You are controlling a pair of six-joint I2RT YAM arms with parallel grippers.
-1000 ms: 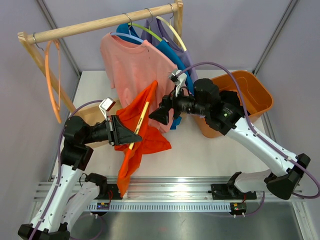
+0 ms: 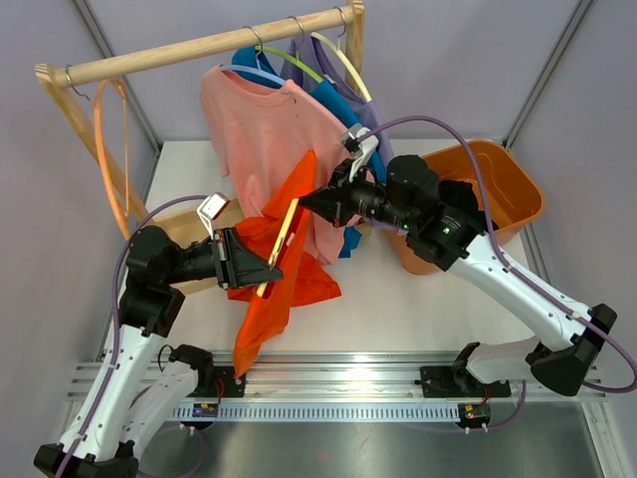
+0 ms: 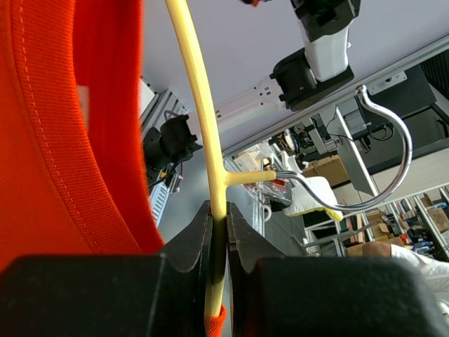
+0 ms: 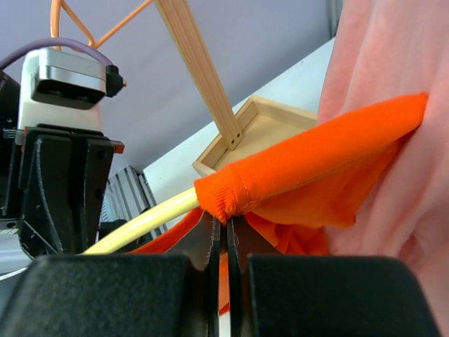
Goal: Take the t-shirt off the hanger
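Note:
A yellow hanger [image 3: 208, 119] with a metal hook is gripped below its neck by my left gripper. The orange t-shirt [image 2: 271, 319] drapes from it, hanging down past the table's front side. In the right wrist view my right gripper is shut on the shirt's ribbed neckline, close to where the hanger's arm enters the cloth. One hanger arm remains inside the orange cloth [image 4: 316, 154]. The top view shows the right gripper [image 2: 303, 201] at the upper end of the visible yellow piece. How far that arm reaches inside is hidden.
Behind hangs a pink shirt [image 2: 259, 129] among blue and purple garments on a wooden rack [image 2: 199, 52]. An orange hanger [image 2: 103, 159] hangs at its left end. An orange bin [image 2: 518, 189] stands right, a wooden tray [image 4: 280, 112] under the rack. The table's right front is bare.
My right gripper went from open to shut on the orange neckline. Since about a second ago it has shifted slightly, and the cloth is now tauter. The left gripper has hardly moved.

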